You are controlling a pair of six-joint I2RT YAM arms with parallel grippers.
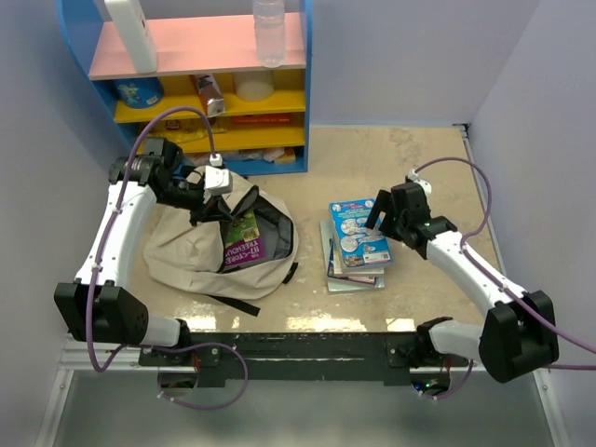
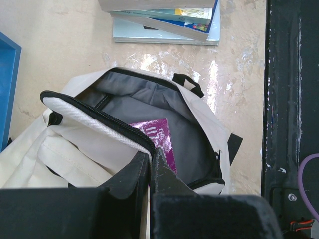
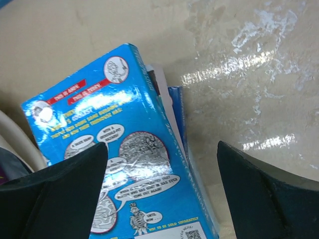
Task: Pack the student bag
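Note:
The cream bag (image 1: 182, 256) lies unzipped on the table at left, a purple and green book (image 1: 244, 242) inside it. At the bag's zipped rim my left gripper is shut on the flap edge (image 2: 102, 119), which rises from its fingers. A blue book (image 1: 358, 231) tops a stack of several books to the right of the bag. Over that stack's right side, my right gripper stands open and empty. In the right wrist view, the blue book's right long edge (image 3: 169, 134) runs between the fingers, with bare table beyond it.
A blue shelf unit (image 1: 307, 102) with yellow shelves stands behind the bag. A clear bottle (image 1: 269, 33) is on its pink top. Bare table (image 1: 372, 154) surrounds the stack at the back and right. A dark rail (image 1: 293, 354) borders the front.

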